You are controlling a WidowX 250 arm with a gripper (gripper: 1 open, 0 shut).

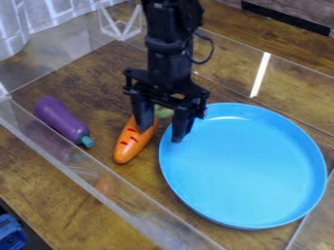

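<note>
My black gripper (163,107) hangs over the middle of the table, above and beside an orange carrot (131,142) with dark markings. A bit of green shows behind the fingers at the carrot's upper end. The fingers are open. A purple eggplant (61,119) lies to the left. A large blue plate (243,166) fills the right, its near left edge just below the gripper.
Clear walls (31,150) edge the wooden table (92,63) at left and front. A small blue object (8,232) sits in the lower left corner outside. The table is free at the back.
</note>
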